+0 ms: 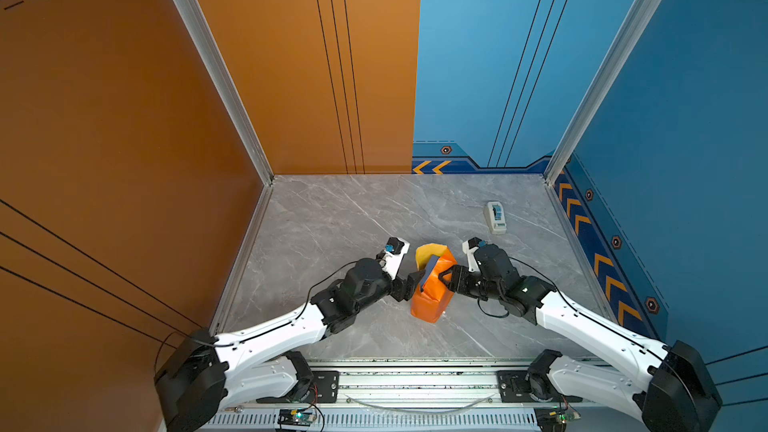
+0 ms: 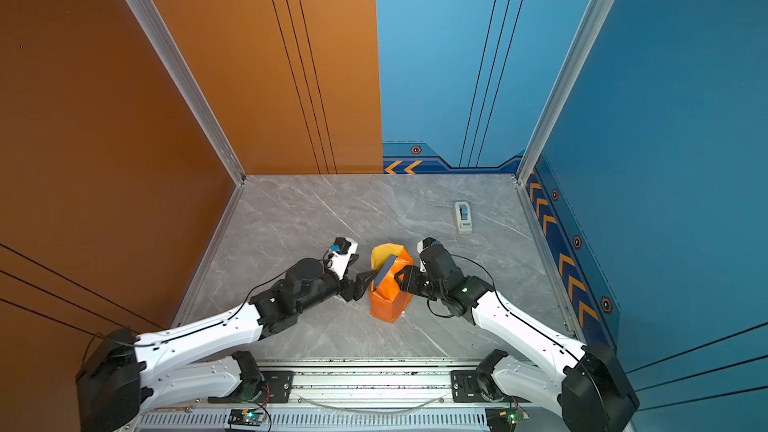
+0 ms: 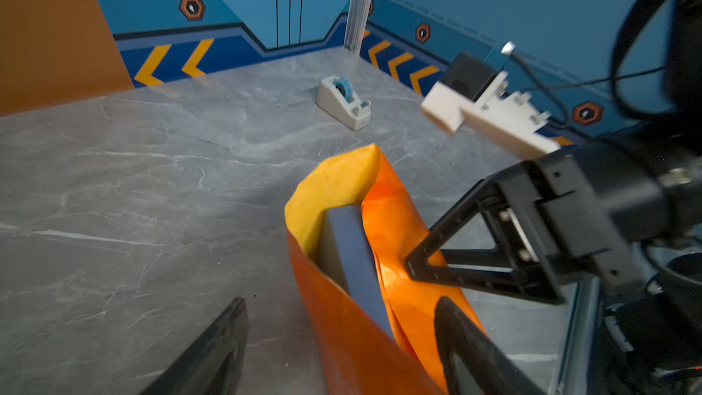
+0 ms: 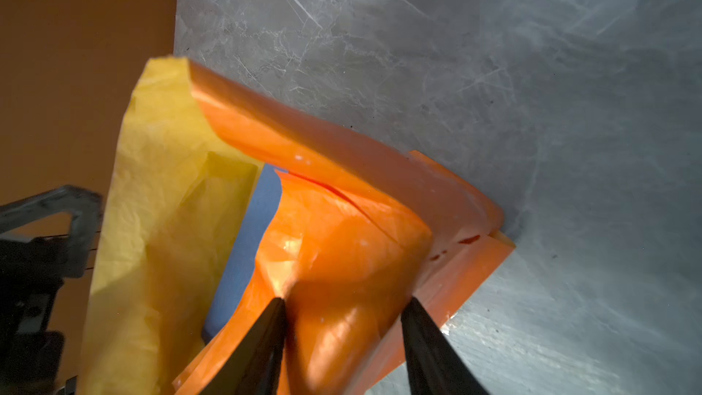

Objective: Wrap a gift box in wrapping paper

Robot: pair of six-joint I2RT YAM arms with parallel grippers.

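The gift box, with blue-grey faces showing, stands partly wrapped inside orange paper with a yellow inner side. In the left wrist view the yellow flap stands up at the far end of the box, away from its top. My left gripper is open at the left of the bundle, the paper showing between its spread fingers. From the right, my right gripper is shut on an orange paper flap at the box's side. The box's lower part is hidden by paper.
A tape dispenser with blue tape stands on the grey marble table at the back right. Open table lies behind and to the left of the bundle. Both grippers are close together around it.
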